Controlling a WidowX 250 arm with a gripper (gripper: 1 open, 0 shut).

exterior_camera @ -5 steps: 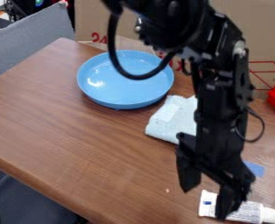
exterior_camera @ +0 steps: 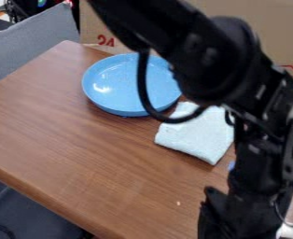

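My gripper (exterior_camera: 243, 215), black, is low at the right front of the wooden table, pointing down; its fingertips are at or beyond the bottom edge, so what lies between them is hidden. A sliver of a white object, the tube, shows at the right behind it. A light blue plate (exterior_camera: 112, 86) rests at the back, and a folded white cloth (exterior_camera: 190, 137) lies to its right, partly behind the arm. A small blue item is mostly hidden by the gripper.
A cardboard box (exterior_camera: 161, 19) stands behind the table. The left part of the table is clear. The table's front edge drops to a dark area at lower left, with a grey surface (exterior_camera: 24, 51) beyond the left side.
The gripper has moved down toward the front right, over the white tube, which is now nearly hidden. The plate and cloth have stayed in place.
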